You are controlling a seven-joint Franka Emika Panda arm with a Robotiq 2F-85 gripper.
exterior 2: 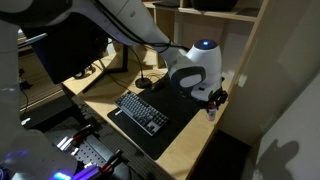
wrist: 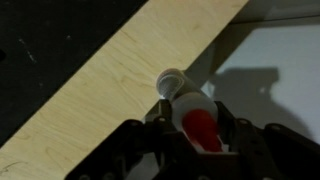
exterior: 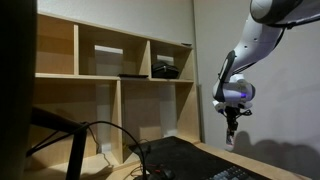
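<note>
A small white bottle [wrist: 188,101] with a grey cap and a red patch [wrist: 200,130] is held in my gripper, whose fingers are shut around it. In the wrist view its capped end points away from me, over the strip of bare wood along the desk's edge. From the side, the bottle [exterior: 230,140] hangs below the gripper [exterior: 232,122] near the grey wall. The second exterior view has the bottle [exterior 2: 211,115] under the gripper [exterior 2: 214,103], at the desk's right side. Its exact height above the wood is hard to tell.
A black keyboard [exterior 2: 143,112] lies on the dark desk mat [exterior 2: 178,126], left of the bottle. Wooden shelving [exterior: 118,92] stands along the back, with a black case [exterior: 165,71] on one shelf. The grey wall [exterior: 270,90] is close beside the arm.
</note>
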